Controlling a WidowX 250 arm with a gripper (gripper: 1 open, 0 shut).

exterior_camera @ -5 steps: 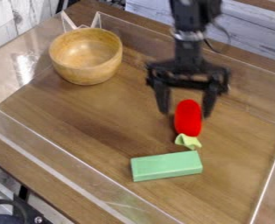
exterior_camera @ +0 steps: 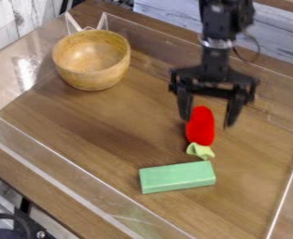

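A dark robot gripper (exterior_camera: pixel 209 101) hangs above a red object (exterior_camera: pixel 201 125) with a pale green tip, its fingers spread open just above and around the upper end of that object. A green block (exterior_camera: pixel 176 177) lies below them, toward the front of the wooden table. A wooden bowl (exterior_camera: pixel 91 73) stands at the upper left.
The table surface (exterior_camera: pixel 87 131) is clear in the left middle and at the right front. Raised transparent or light edges border the table on the left and right.
The arm has swung slightly right since about a second ago. The red object, green block and bowl stay in place.
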